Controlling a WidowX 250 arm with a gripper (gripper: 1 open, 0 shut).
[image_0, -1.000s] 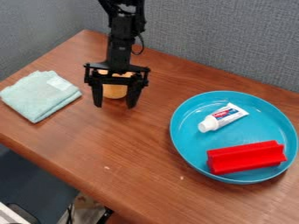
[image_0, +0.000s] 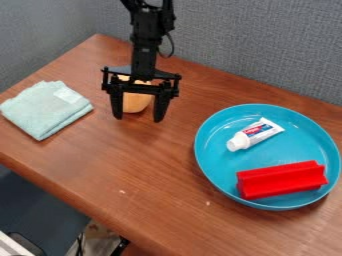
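Note:
My black gripper (image_0: 138, 111) hangs at the upper middle of the wooden table, its two fingers spread apart and low over a tan, rounded object (image_0: 136, 101), which is partly hidden behind it. Whether the fingers touch that object cannot be told; they stand open around its front.
A folded pale-green cloth (image_0: 46, 112) lies at the left. A blue plate (image_0: 267, 150) at the right holds a toothpaste tube (image_0: 254, 134) and a red object (image_0: 281, 179). The front middle of the table (image_0: 147, 180) is clear. A grey wall runs along the back.
My gripper has shifted slightly to the right and up. The other objects have not visibly moved.

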